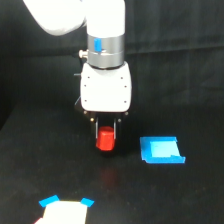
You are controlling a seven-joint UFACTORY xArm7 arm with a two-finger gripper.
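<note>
A small red object (105, 138) is between the fingertips of my gripper (105, 128), near the middle of the camera view. The gripper hangs from the white arm, pointing down, and is shut on the red object. The object's top is partly hidden by the fingers. Whether its underside is clear of the black surface is hard to tell. To the right, apart from the gripper, lies a pale square (163, 149) framed in blue tape.
At the bottom left edge, a white patch (65, 213) with blue tape at its corners is cut off by the frame. Dark cloth hangs at the back. The black surface between the gripper and the taped square looks clear.
</note>
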